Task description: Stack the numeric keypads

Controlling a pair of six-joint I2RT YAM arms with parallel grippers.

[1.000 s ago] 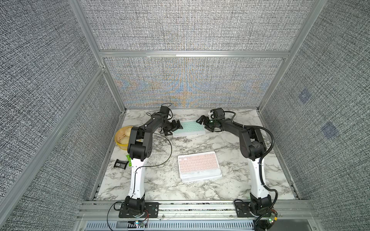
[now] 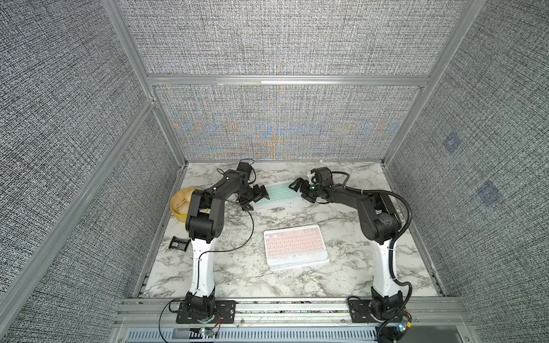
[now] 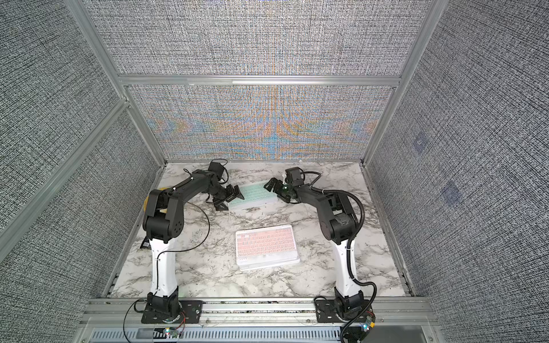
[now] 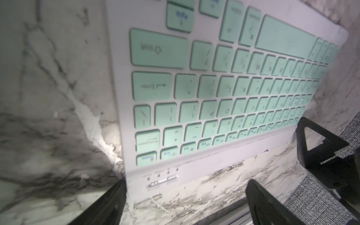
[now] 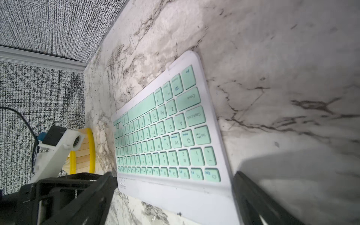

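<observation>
A white keyboard with mint-green keys (image 2: 278,193) lies toward the back of the table, slightly turned, its left end nearer the front. At that left end my left gripper (image 2: 257,200) stands open, one finger over the keys' end and the other off the edge. Across the right end, my right gripper (image 2: 301,192) is open too. Both wrist views show the mint-keyed keyboard (image 4: 225,86) (image 5: 161,138) reaching between the spread fingers; contact cannot be made out. Front and centre lies a pink-keyed white keyboard (image 2: 295,241), with another white edge (image 2: 299,264) showing beneath it.
A yellow round basket (image 2: 178,204) stands at the left, partly behind my left arm. In front of it lies a small black packet (image 2: 179,244). Bare marble table (image 2: 343,228) separates the two keyboard spots and extends to the right.
The mint-keyed keyboard has shifted slightly left and toward the front, its left end more. Both grippers have moved a little the same way. The pink-keyed keyboard has stayed put.
</observation>
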